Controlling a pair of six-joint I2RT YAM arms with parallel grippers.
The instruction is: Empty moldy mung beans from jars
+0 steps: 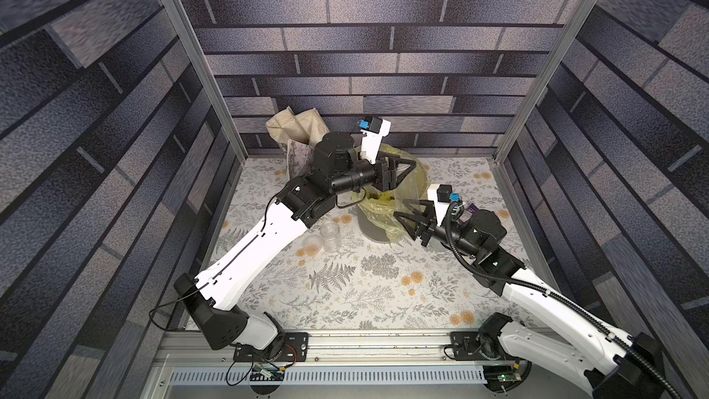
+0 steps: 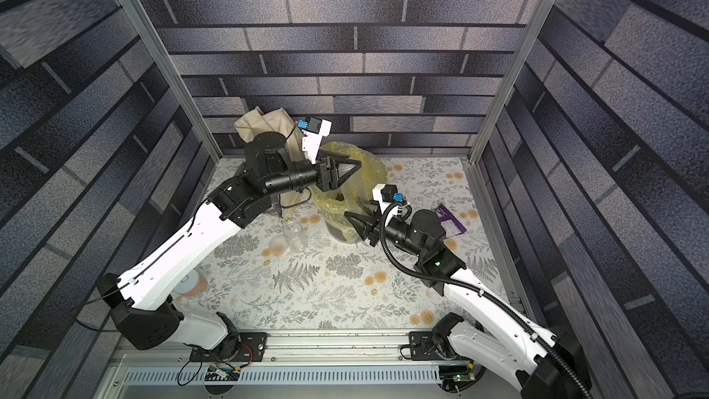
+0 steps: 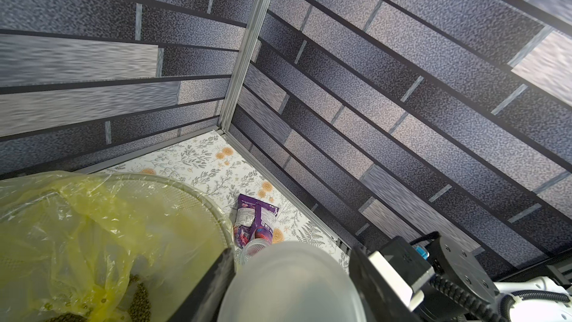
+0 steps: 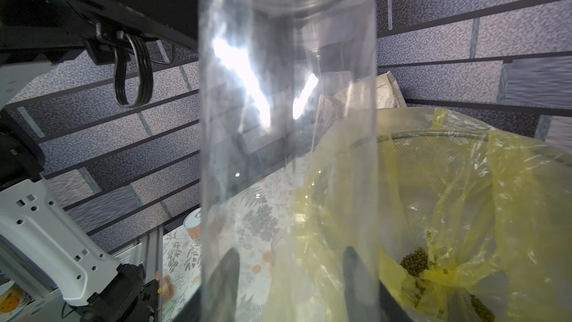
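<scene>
My right gripper (image 1: 407,220) is shut on a clear, tall jar (image 4: 286,119) above the front of the bin. The jar looks empty in the right wrist view. Higher up, my left gripper (image 1: 408,167) is shut on a whitish, rounded, translucent end (image 3: 292,286), apparently of the same jar; cannot tell for certain. The bin is lined with a yellow bag (image 4: 524,202), and dark greenish mung beans (image 4: 415,261) lie inside it. On the table left of the bin stands another clear jar (image 1: 330,237), with a round clear lid (image 1: 311,245) beside it.
A beige sack (image 1: 297,128) stands behind the left arm. Right of the bin lie a purple packet (image 2: 449,220) and a small clear container (image 3: 253,249). A white-and-orange round item (image 2: 190,283) sits front left. The table's front middle is clear.
</scene>
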